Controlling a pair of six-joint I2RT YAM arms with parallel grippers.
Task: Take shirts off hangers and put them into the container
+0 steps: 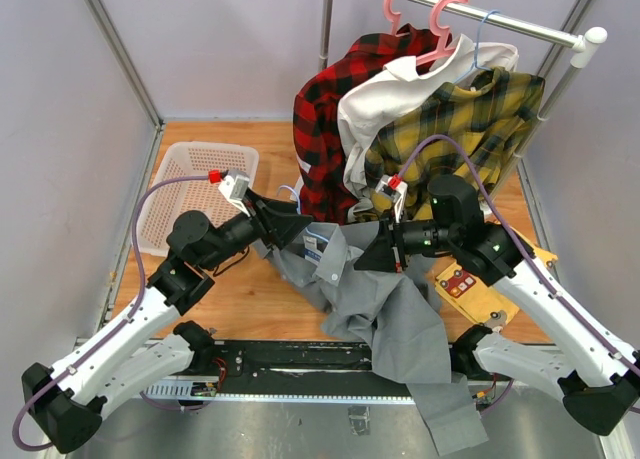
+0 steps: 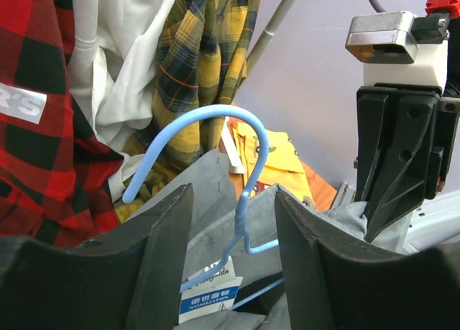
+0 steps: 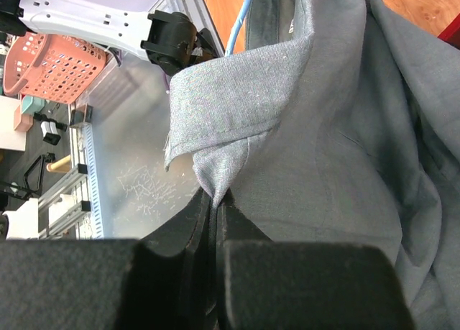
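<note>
A grey shirt [image 1: 385, 309] hangs in loose folds from my right gripper [image 1: 378, 264], which is shut on the cloth near the collar; in the right wrist view a gathered fold [image 3: 230, 103] rises from the closed fingers. The blue hanger [image 2: 243, 193] still sits in the shirt's collar, its hook standing free. Around the hanger's neck, the left gripper is part open, with a finger on each side of the wire and gaps showing. Below the wire, a white and blue label [image 2: 210, 292] shows inside the collar.
A white basket [image 1: 180, 159] stands at the back left. Red-black plaid [image 1: 330, 109], white and yellow plaid [image 1: 455, 129] shirts hang on the rail [image 1: 500, 21] behind. Folded yellow cloth [image 1: 505, 297] lies at right. Wooden floor [image 1: 230, 304] is bare at front left.
</note>
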